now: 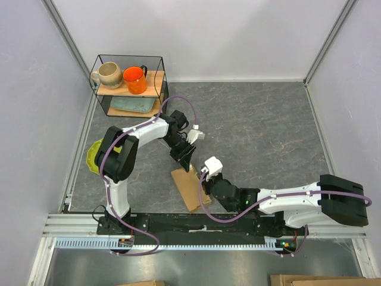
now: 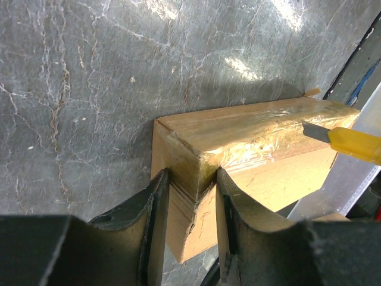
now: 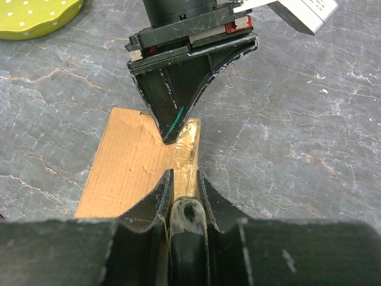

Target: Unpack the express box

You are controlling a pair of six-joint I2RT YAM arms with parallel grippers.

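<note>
A brown cardboard box (image 1: 186,189) stands on the grey table near its front edge, with shiny clear tape (image 2: 280,128) along its narrow top side. My left gripper is shut on the box's far corner. In the left wrist view, a yellow box cutter (image 2: 356,145) reaches in from the right, its blade at the taped side; whether it has cut in, I cannot tell. My right gripper is shut on the cutter, whose dark end (image 3: 188,217) shows between its fingers. The box's inside is hidden.
At the back left stands a wire rack (image 1: 131,92) with an orange mug (image 1: 135,80) and a beige mug (image 1: 109,75). A yellow-green dotted dish (image 1: 91,157) lies partly behind the left arm. The table's back right is clear.
</note>
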